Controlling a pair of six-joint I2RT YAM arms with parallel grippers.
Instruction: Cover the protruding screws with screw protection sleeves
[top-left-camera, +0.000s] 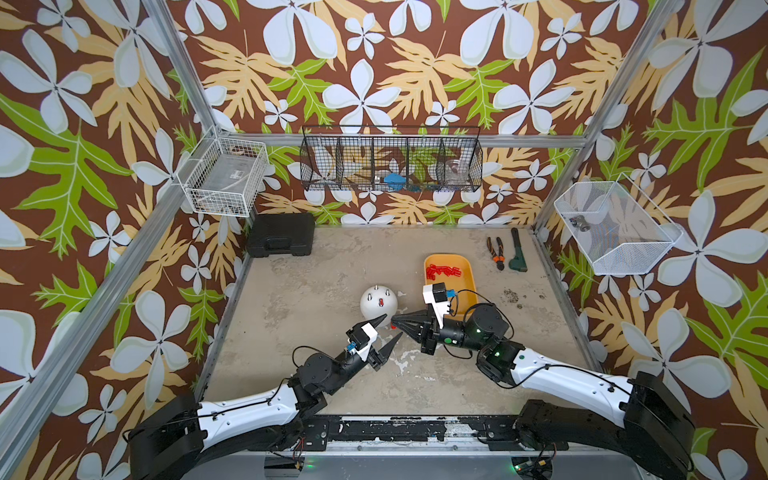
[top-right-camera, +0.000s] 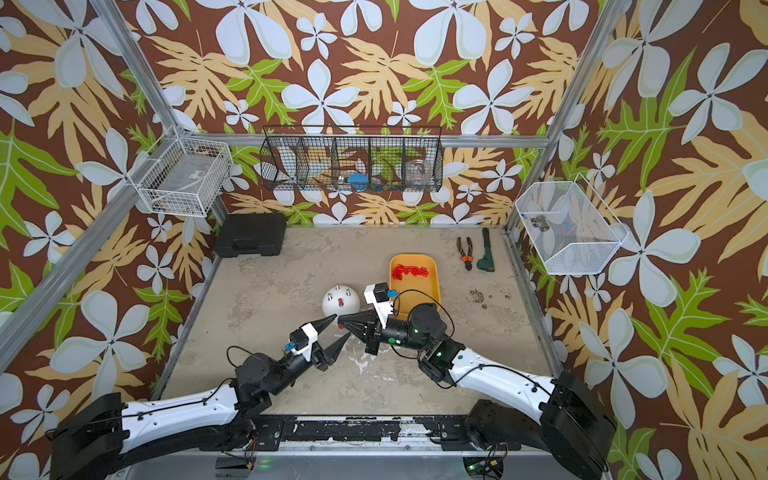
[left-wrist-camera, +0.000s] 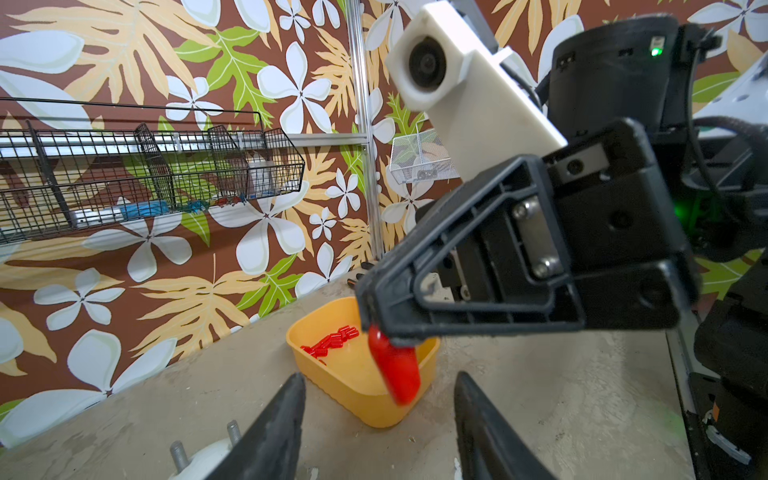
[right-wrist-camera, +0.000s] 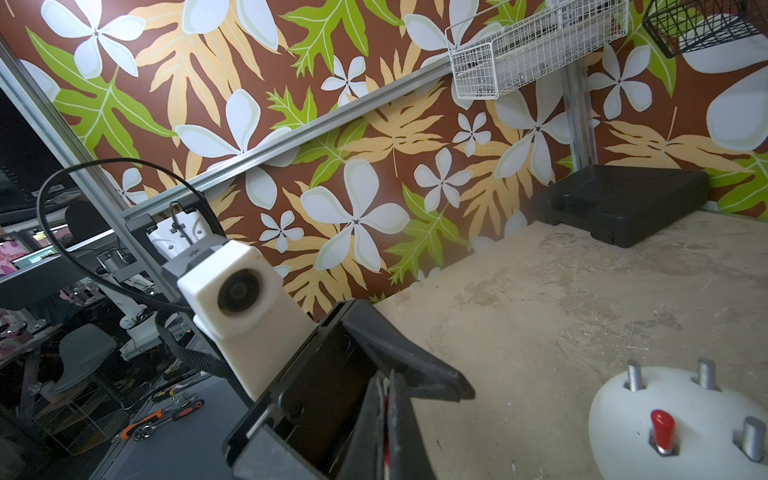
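Observation:
A white dome (top-left-camera: 378, 303) stands mid-table with several upright metal pins. In the right wrist view one pin carries a red sleeve (right-wrist-camera: 662, 430), while the other pins in sight are bare. My right gripper (top-left-camera: 395, 321) is shut on another red sleeve (left-wrist-camera: 395, 369), which hangs from its fingertips in the left wrist view. My left gripper (top-right-camera: 341, 326) stands open around this sleeve, its two fingers (left-wrist-camera: 278, 428) apart on either side without visibly gripping it. Both grippers meet just in front of the dome.
Loose red sleeves (top-left-camera: 442, 272) lie in a yellow tray (top-left-camera: 470, 289) behind the right arm. Pliers (top-left-camera: 496, 254) and a green-handled tool (top-left-camera: 517, 251) rest at the back right, and a black case (top-left-camera: 281, 234) at the back left. The left table area is otherwise clear.

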